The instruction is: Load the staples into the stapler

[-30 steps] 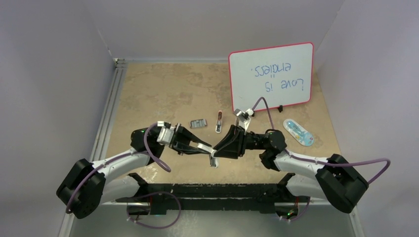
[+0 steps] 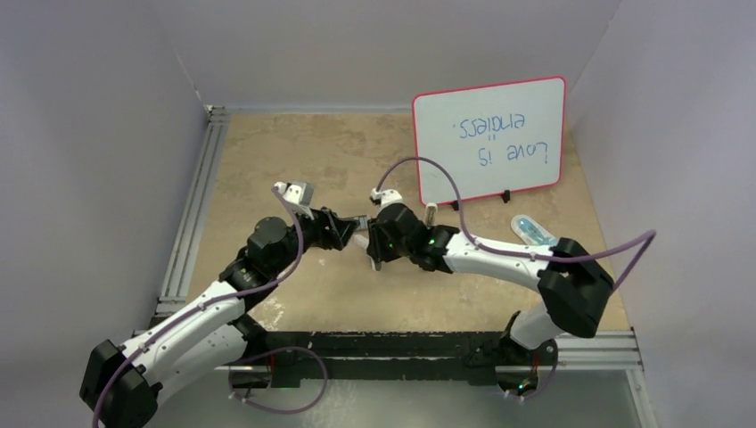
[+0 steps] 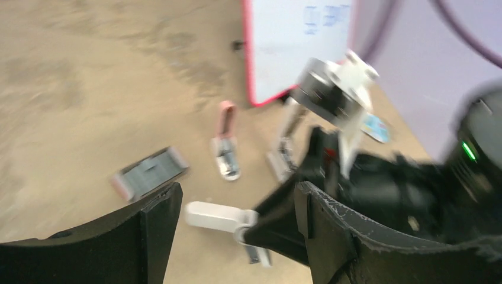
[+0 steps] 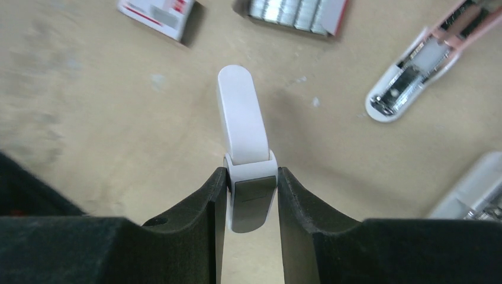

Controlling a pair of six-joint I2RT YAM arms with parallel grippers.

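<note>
A white stapler (image 4: 243, 112) is gripped between the fingertips of my right gripper, which is shut on its hinge area. In the left wrist view its pale arm sticks out sideways while a narrow dark-and-white part hangs below, so this stapler (image 3: 214, 216) looks swung open. My left gripper is open, its fingers wide apart and nothing held between them. A tray of grey staple strips (image 3: 155, 173) lies flat on the table. At the right wrist view's top left is a white-and-red box (image 4: 160, 15), partly cut off.
An opened pink-and-white stapler (image 3: 227, 155) lies near the tray; another pale stapler (image 4: 473, 192) is beyond it. The whiteboard (image 2: 490, 138) stands at the back right, with a blue-patterned case (image 2: 533, 230) before it. Both grippers are close together; the table's left side is clear.
The left gripper, at the stapler's arm one second ago, is now off it and open. The right arm turned and shifted left with the stapler still held.
</note>
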